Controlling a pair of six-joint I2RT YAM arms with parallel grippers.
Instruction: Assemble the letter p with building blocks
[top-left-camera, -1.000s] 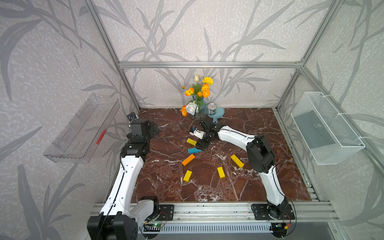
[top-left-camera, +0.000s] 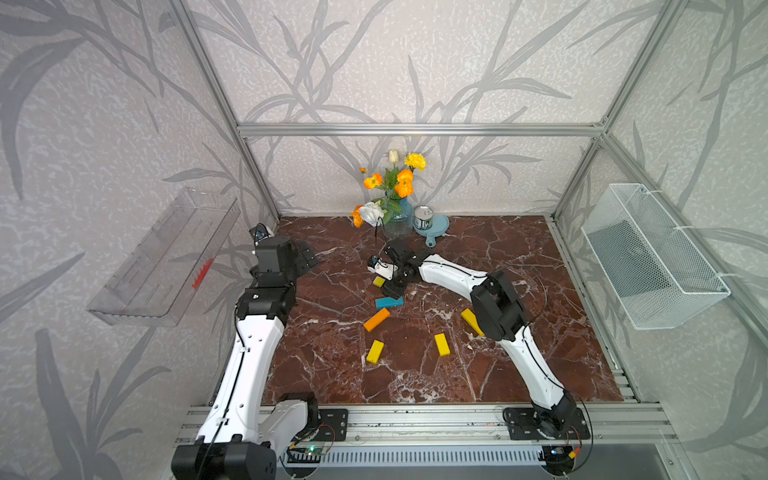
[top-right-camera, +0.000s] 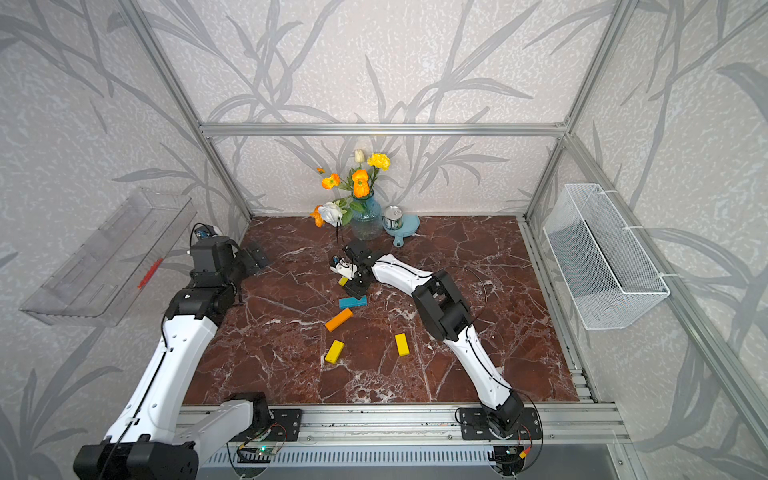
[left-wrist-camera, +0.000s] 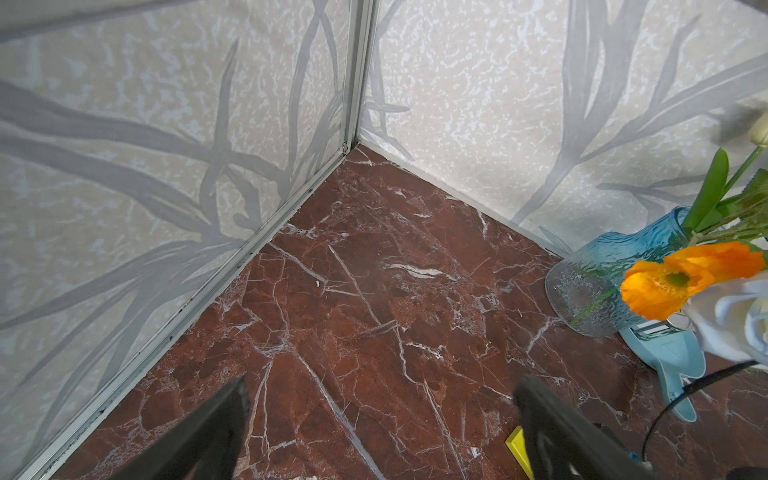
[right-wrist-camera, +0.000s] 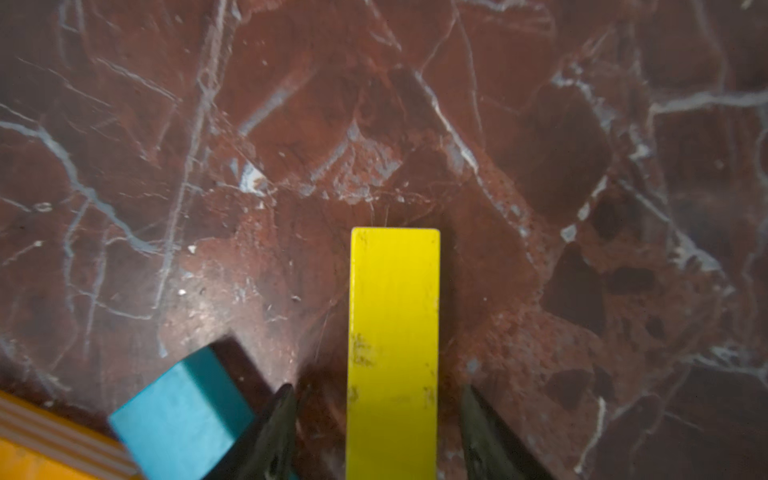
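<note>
In the right wrist view, a long yellow block (right-wrist-camera: 393, 320) lies flat between the fingers of my right gripper. Gaps show on both sides of the block, so this gripper is open around it. From the top left only that block's left end peeks out. The blue block (top-left-camera: 389, 302) and orange block (top-left-camera: 377, 319) lie just in front. Three more yellow blocks rest nearer the front: one at left (top-left-camera: 375, 352), one in the middle (top-left-camera: 442, 345), one at right (top-left-camera: 472, 321), partly behind my right arm. My left gripper hangs open and empty at the left.
A glass vase of flowers (top-left-camera: 397, 219), a can (top-left-camera: 422, 217) and a light blue pan-like item (top-left-camera: 436, 228) stand at the back, close behind my right gripper. A clear bin (top-left-camera: 164, 264) and a white wire basket (top-left-camera: 656, 256) flank the table. Its left side is otherwise bare.
My right gripper has moved left over the yellow block, covering more of it. The flowers lean further left than before. My left arm has shifted slightly left. The blocks lie where they were.
</note>
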